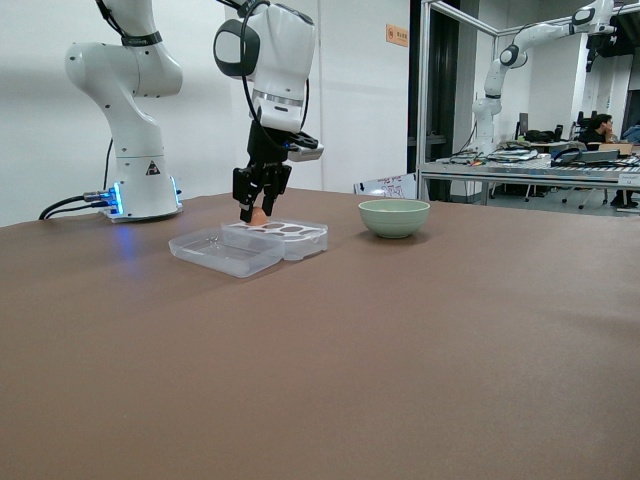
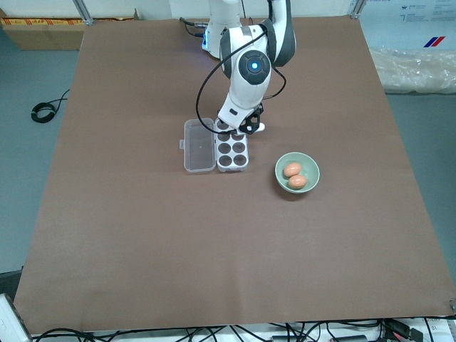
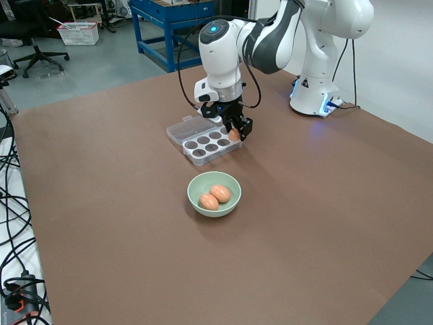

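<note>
My gripper (image 1: 258,200) points down over the clear plastic egg box, whose white tray (image 2: 232,158) has round holes and whose lid (image 2: 199,146) lies open beside it. A brown egg (image 3: 233,135) is between my fingers, low at the back of the tray, also seen in the top view as an egg (image 1: 258,218); whether it rests in a hole is unclear. In the left view my arm hides it. A green bowl (image 3: 214,208) holds two eggs (image 2: 292,169), apart from the box.
The brown tabletop (image 2: 228,249) is clear around box and bowl. The arm's white base (image 1: 140,190) stands at the back, with cables. Another table with a robot is in the background.
</note>
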